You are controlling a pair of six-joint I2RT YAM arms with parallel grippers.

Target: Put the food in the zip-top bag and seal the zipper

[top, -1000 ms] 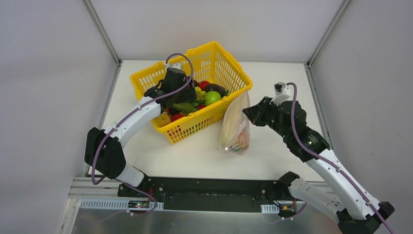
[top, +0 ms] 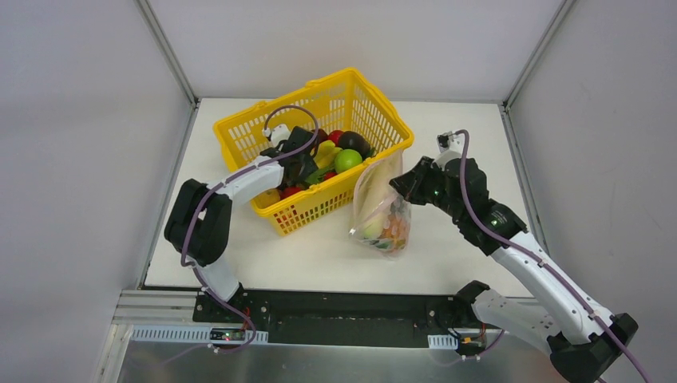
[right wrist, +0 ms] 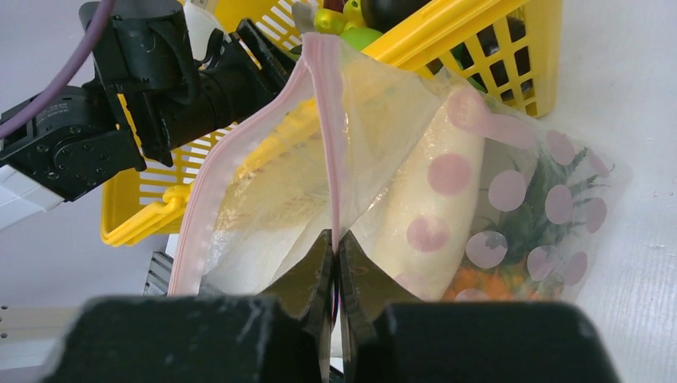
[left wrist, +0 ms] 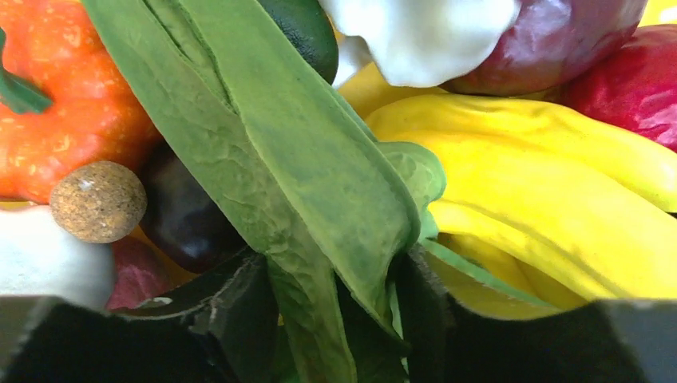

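The clear zip top bag (top: 375,215), with pink dots and a pink zip strip, stands against the basket's front side. A pale long food and orange and green pieces show inside it. Its mouth gapes in the right wrist view, and my right gripper is shut on one edge of the opening. Inside the yellow basket (top: 319,209), my left gripper has its fingers on either side of a long green leaf (left wrist: 319,175). The leaf fills the gap between them; whether it is gripped firmly I cannot tell.
Around the leaf lie yellow bananas (left wrist: 543,175), an orange pumpkin (left wrist: 72,96), a dark round food (left wrist: 192,215) and a white piece (left wrist: 423,32). A green apple (top: 347,160) sits near the basket's front wall. The white table (top: 303,259) is bare in front.
My left gripper has gone lower into the basket, over the green leaf. The right gripper has shifted slightly left, and the bag's mouth now spreads wider.
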